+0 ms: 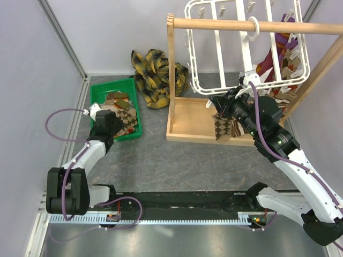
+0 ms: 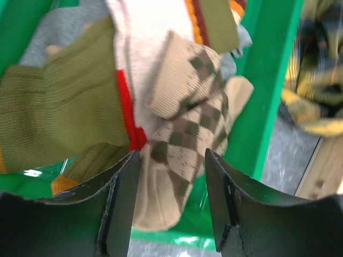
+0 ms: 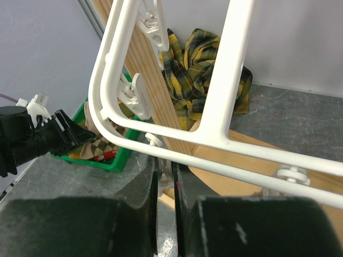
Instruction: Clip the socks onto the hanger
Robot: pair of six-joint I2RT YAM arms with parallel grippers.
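Note:
The white hanger hangs from a wooden rack. My right gripper is shut on a white clip at its lower rail. Several socks lie heaped in the green bin. My left gripper points down into that bin, its fingers part open. A beige-and-brown checkered sock lies between and below its fingers, not gripped. Olive socks and a pale one with a red edge are beside it. Patterned socks hang on the hanger's right side.
A yellow-and-black plaid cloth lies between the bin and the rack. The wooden rack's left post stands right of the bin. The grey table in front is clear.

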